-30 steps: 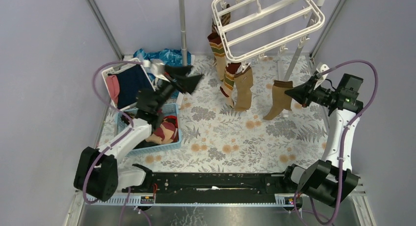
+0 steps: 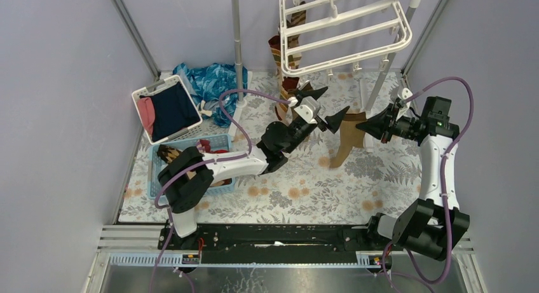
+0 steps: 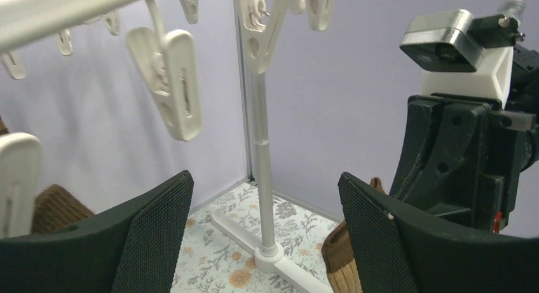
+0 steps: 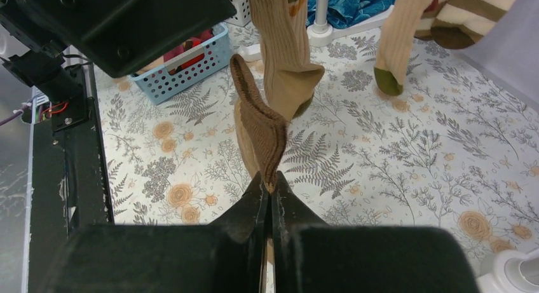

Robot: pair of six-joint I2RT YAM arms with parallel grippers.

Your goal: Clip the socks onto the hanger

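A plain brown sock hangs below the front of the white hanger. My right gripper is shut on the edge of its cuff. Facing it from the left, my left gripper stands open, its fingers apart and nothing between them. In the left wrist view a white clip hangs above and ahead of the left fingers, apart from them. Striped and brown socks hang from the hanger's left side, partly behind my left gripper.
A blue basket with several socks stands at the left, with a white basket of dark cloth behind it. Grey stand poles rise beside the hanger. The front middle of the patterned table is clear.
My left arm has swung from above the baskets rightward to the hanger, its gripper open throughout. The right gripper and its sock have shifted slightly left. The hanger has turned a little.
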